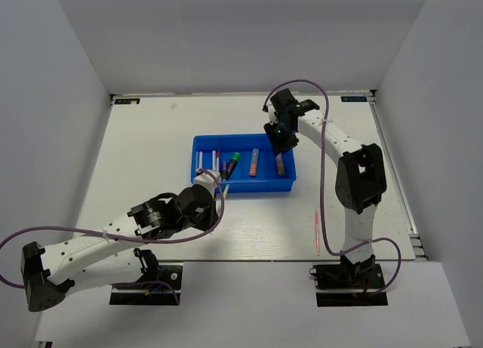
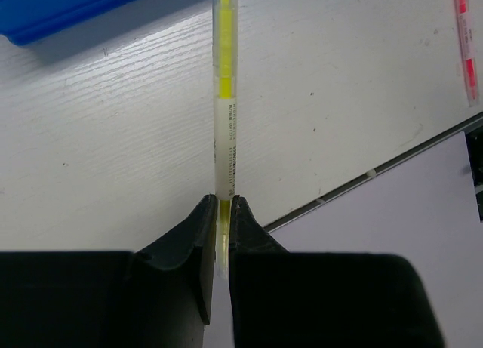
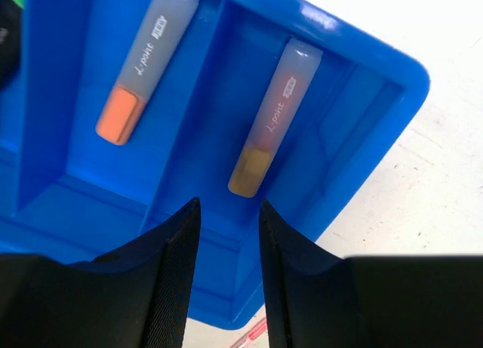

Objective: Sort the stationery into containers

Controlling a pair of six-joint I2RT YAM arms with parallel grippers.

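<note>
Shut around one end of a clear pen with yellow ink (image 2: 225,121), my left gripper holds it over the bare table, just in front of the blue divided box (image 1: 249,186). My right gripper hangs open above the box's right compartment. A translucent tube with a tan end (image 3: 276,114) lies there, beyond the fingertips and untouched. One compartment over lies a similar tube with an orange end (image 3: 149,61). A red pen (image 1: 317,232) rests on the table at front right.
Farther left in the box are a dark marker with a green end (image 1: 234,161) and several slim white pens (image 1: 214,160). Dividers and raised walls separate the compartments. Free table surrounds the box on the left and behind.
</note>
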